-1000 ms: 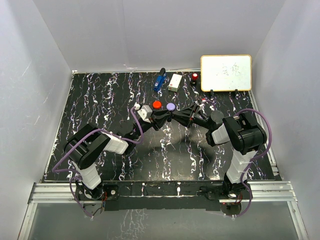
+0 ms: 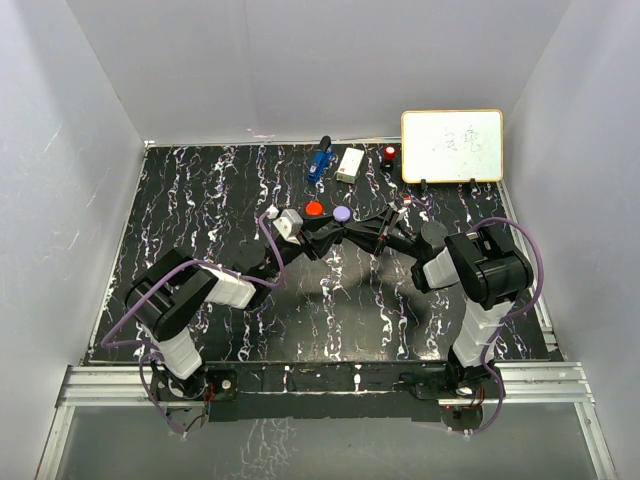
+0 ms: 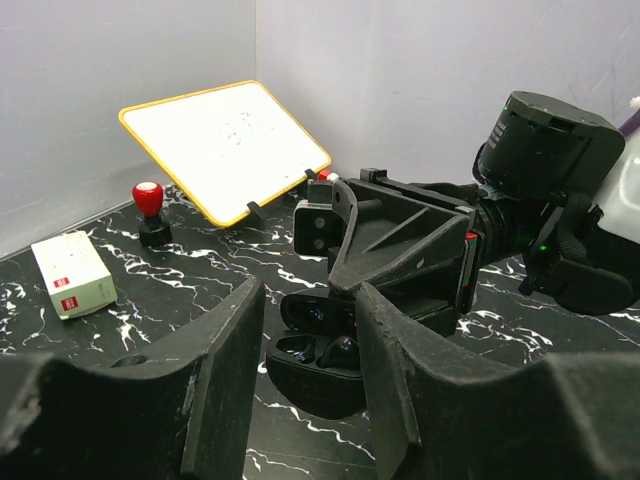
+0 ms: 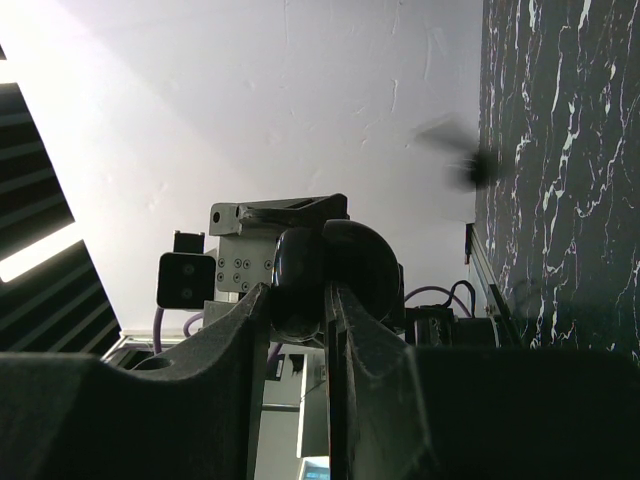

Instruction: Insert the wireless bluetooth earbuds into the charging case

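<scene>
The black charging case [image 3: 315,385] is held up by my right gripper, which is shut on it. In the left wrist view its lid stands open, and one dark glossy earbud shows inside the case, beside an empty slot. My left gripper is part open just in front of the case, its two fingers framing it, with nothing clearly between their tips. In the top view both grippers meet over the middle of the table, so the case is mostly hidden there.
A red round object [image 2: 314,208] and a purple one [image 2: 342,213] sit just behind the grippers. A blue item [image 2: 319,165], white box [image 2: 349,165], red stamp [image 3: 152,215] and whiteboard [image 2: 452,146] stand at the back. The front table is clear.
My left gripper and arm have shifted very slightly. The right arm looks unchanged.
</scene>
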